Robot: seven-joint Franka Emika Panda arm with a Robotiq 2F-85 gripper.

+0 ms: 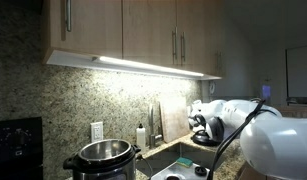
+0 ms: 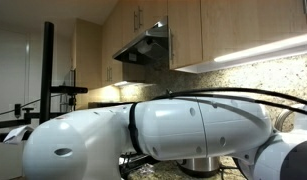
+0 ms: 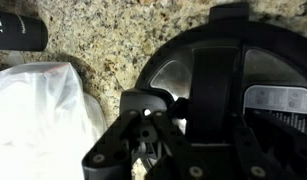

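Note:
A round black lid with a raised bar-shaped handle and a grey label fills the right side of the wrist view. Its underside is hidden, so I cannot tell whether it rests on the counter. My gripper is over the lid, at the near end of the handle, and is shut. Black on black hides the fingertips, and nothing clear shows between them. In exterior view 1 the gripper end of the arm is at the counter's far right, beside dark shapes, beyond the sink.
An open pot cooker stands left of the sink, with a soap bottle and faucet behind. A white plastic bag and a black cylinder lie left of the lid. Cabinets hang overhead.

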